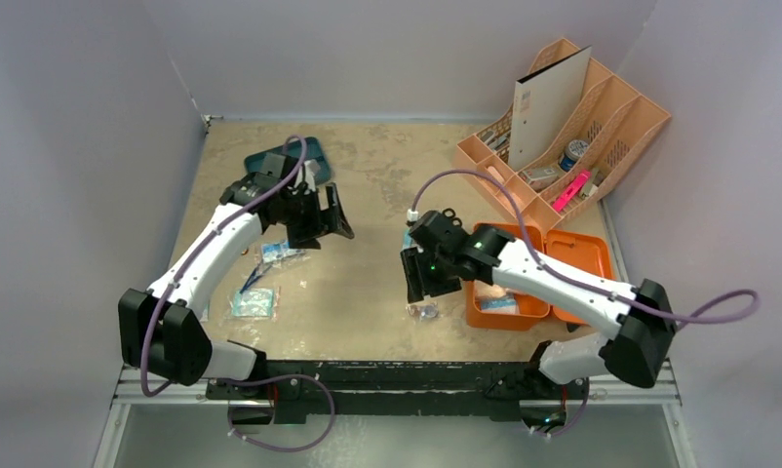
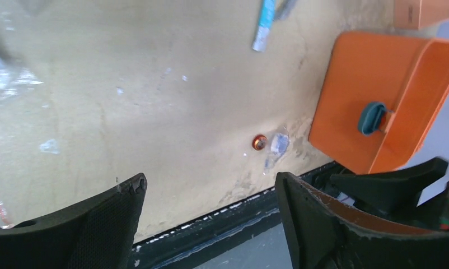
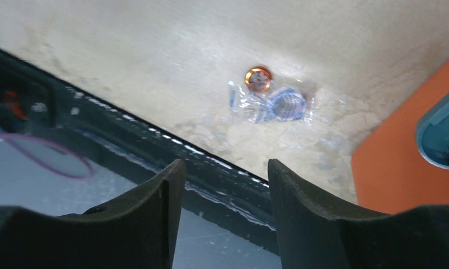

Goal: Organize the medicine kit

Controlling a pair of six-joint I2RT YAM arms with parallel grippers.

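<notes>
A small clear bag with something blue and white inside (image 3: 286, 106) lies on the table, touching a small round reddish-brown item (image 3: 258, 79). My right gripper is open just beside them, nothing between its fingers. On the left side of the table, my left gripper also stands open and empty. Right of centre, the orange box (image 1: 476, 314) holds packets, partly covered by the right arm. Its orange lid (image 1: 582, 255) is folded open to the right. Clear-wrapped packets (image 1: 254, 304) lie at the left, with a dark blue tool (image 1: 255, 276) nearby.
A teal tray (image 1: 318, 159) sits at the back left, partly behind the left arm. The peach organizer (image 1: 641, 112) stands at the back right, filled with a white board and several items. Bare table lies between the two grippers and toward the back.
</notes>
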